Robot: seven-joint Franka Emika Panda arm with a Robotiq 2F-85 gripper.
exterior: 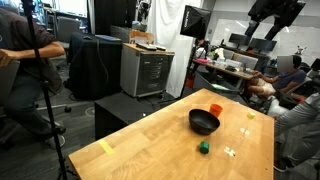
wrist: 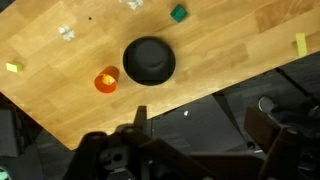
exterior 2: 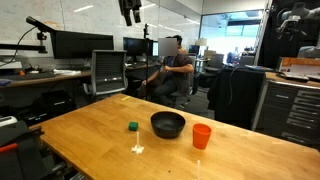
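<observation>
High above the table hangs my gripper, its fingers wide apart in the wrist view and nothing between them. On the wooden table [exterior: 150, 145] below are a black bowl [wrist: 149, 61], an orange-red cup [wrist: 106, 80] and a small green block [wrist: 179, 13]. The cup stands close beside the bowl, and something yellowish shows inside it from above. In exterior view 2 the block [exterior 2: 133, 126] lies to the left of the bowl [exterior 2: 168, 124], with the cup [exterior 2: 202, 135] to the right.
Small white pieces [wrist: 66, 33] lie on the table near the block. A yellow piece [wrist: 13, 67] and a yellow tape strip [wrist: 301, 44] lie toward opposite ends. Much of the tabletop is bare. A seated person [exterior 2: 178, 72] is beyond the table.
</observation>
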